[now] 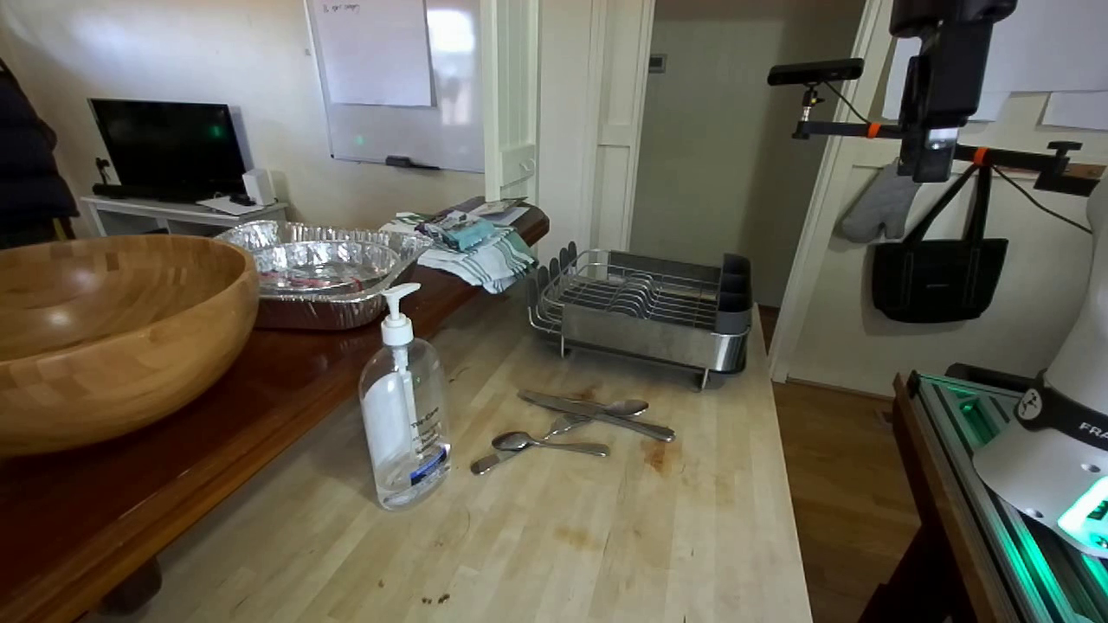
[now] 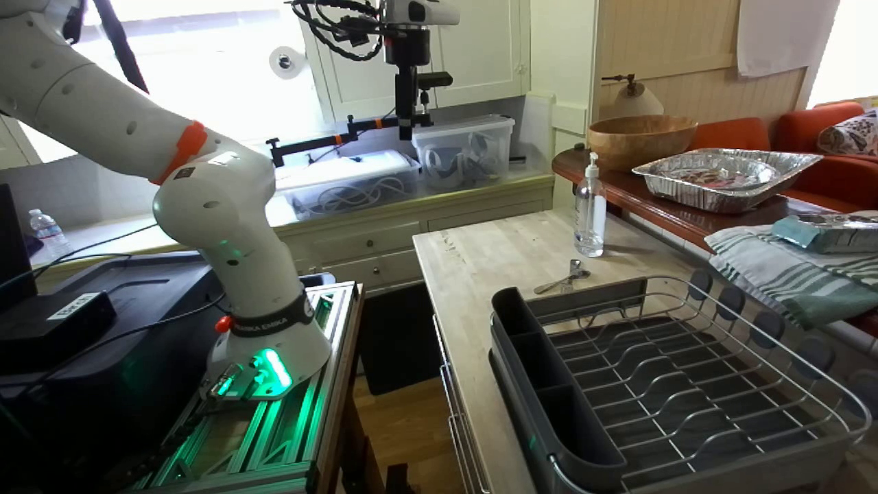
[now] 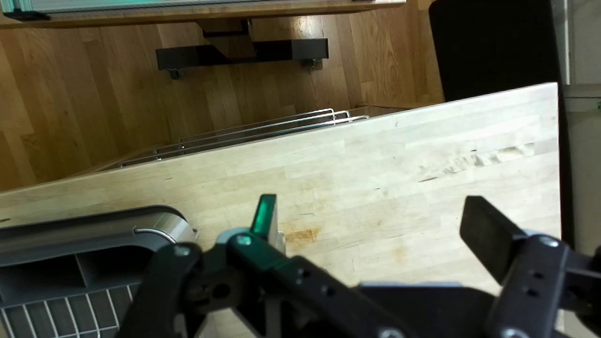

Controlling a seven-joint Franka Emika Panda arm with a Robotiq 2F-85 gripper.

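My gripper is open in the wrist view, its two dark fingers wide apart with nothing between them. It hangs high over the counter, well clear of everything on it; in exterior view 2 the gripper (image 2: 405, 127) points straight down. Several pieces of metal cutlery lie crossed on the wood, among them a spoon (image 1: 512, 441) and a knife (image 1: 634, 422). Behind them stands a dish rack (image 1: 634, 330) with a grey cutlery holder (image 2: 549, 383) along one side; the holder's visible compartments look empty. A clear pump bottle (image 1: 407, 436) stands upright left of the cutlery.
The wooden counter (image 1: 623, 550) is bare in front of the cutlery. On the raised red-brown ledge are a wooden bowl (image 1: 125, 343), foil trays (image 2: 728, 193) and striped cloths (image 2: 765, 259). A floor gap separates the counter from the robot's base (image 2: 271, 354).
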